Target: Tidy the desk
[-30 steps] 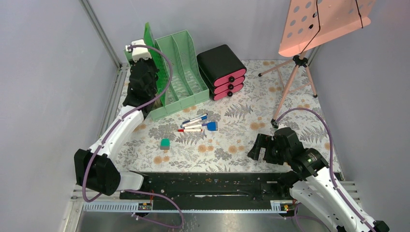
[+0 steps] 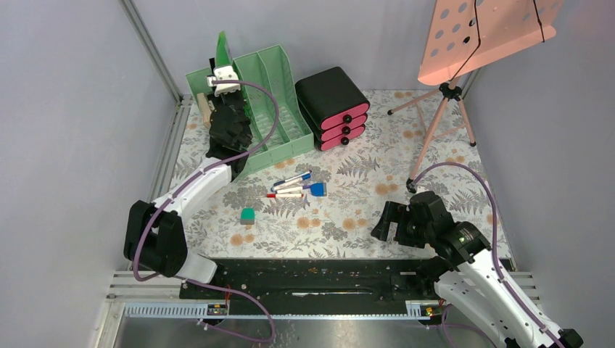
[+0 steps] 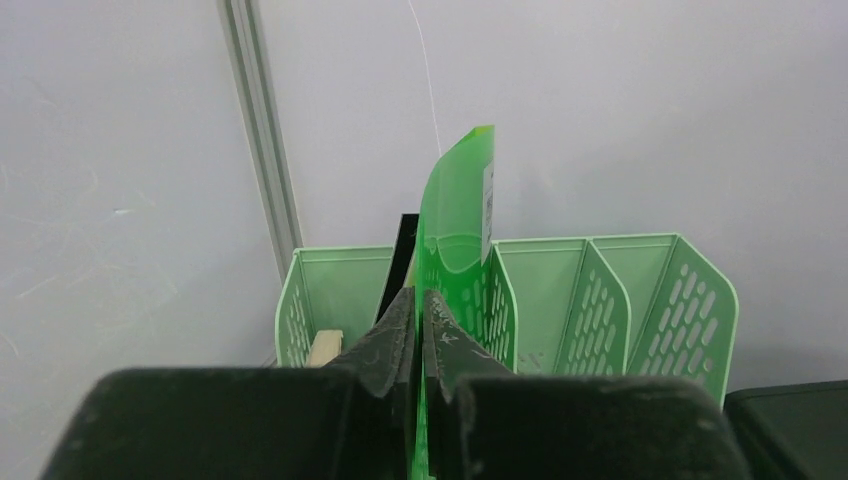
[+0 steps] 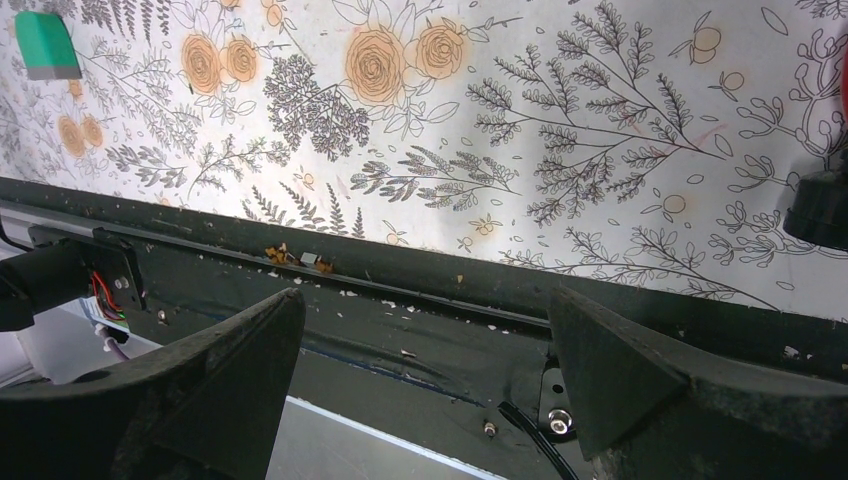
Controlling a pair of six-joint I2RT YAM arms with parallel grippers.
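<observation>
In the left wrist view, a thin green folder (image 3: pixel 455 210) stands upright at the rack's left part. My left gripper is shut, and the folder's green edge runs between its fingers. In the top view the left arm hides most of the folder and the fingertips. The light green divided rack (image 2: pixel 279 154) stands against the back wall; its right compartments look empty. Several markers (image 2: pixel 289 195) and a blue-headed brush (image 2: pixel 318 189) lie loose on the desk, with a green-and-grey block (image 2: pixel 247 216) nearby. My right gripper is open and empty above the front edge.
A black box with pink drawers (image 2: pixel 332 101) stands right of the rack. The pink tripod stand (image 2: pixel 432 134) occupies the back right. Inside the rack's left compartment, a black item (image 3: pixel 400 262) and a beige piece (image 3: pixel 325 347) show. The front middle of the desk is clear.
The left arm is farther right than before. The folder tilted and straightened. The right arm has sunk slightly, and the loose desk items have stayed still.
</observation>
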